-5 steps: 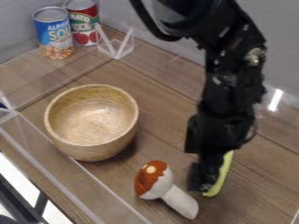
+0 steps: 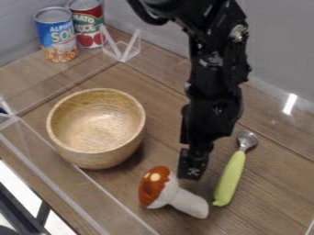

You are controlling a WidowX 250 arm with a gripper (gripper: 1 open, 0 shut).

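Note:
My black gripper (image 2: pixel 196 161) points down over the wooden table, open, its tips low between the bowl and the green-handled spoon. A toy mushroom (image 2: pixel 172 193) with orange-red cap and white stem lies on its side just in front of the fingertips. The spoon (image 2: pixel 230 174) lies to the right of the gripper. A wooden bowl (image 2: pixel 95 138) stands empty to the left.
Two cans, an Alphabet soup can (image 2: pixel 58 37) and a red tomato can (image 2: pixel 88 20), stand at the back left beside a clear plastic piece. The table (image 2: pixel 147 83) is bare behind the bowl.
The gripper has moved up and back, uncovering more of the spoon. The mushroom has shifted slightly since a second ago.

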